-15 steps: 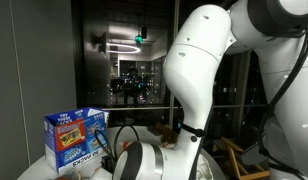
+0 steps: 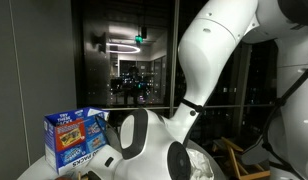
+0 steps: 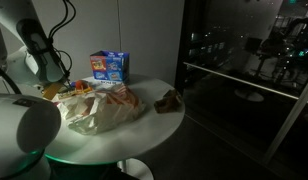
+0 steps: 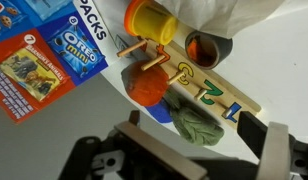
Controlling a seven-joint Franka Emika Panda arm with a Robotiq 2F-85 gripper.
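Observation:
My gripper is open, its fingers far apart at the bottom of the wrist view, with nothing held between them. Below it lies a wooden board (image 4: 230, 94) with pegs and coloured numbers. An orange-red round thing (image 4: 148, 86) rests by the board's pegs, and a blue item (image 4: 159, 112) and a crumpled green cloth (image 4: 197, 124) lie alongside. A yellow cup (image 4: 151, 22) and a dark cup (image 4: 201, 49) with orange inside sit at the board's other side. In exterior view 1 the arm hides most of this.
A blue snack box (image 3: 109, 67) stands at the table's back. The crumpled bag (image 3: 102, 110) takes up much of the table (image 3: 159, 128). Near the right edge lies a brown item (image 3: 169, 102); bare white surface shows around it.
In exterior view 1 the arm's lower part has risen and swung, with its dark-ringed joint now larger in view. The snack box has stayed in place.

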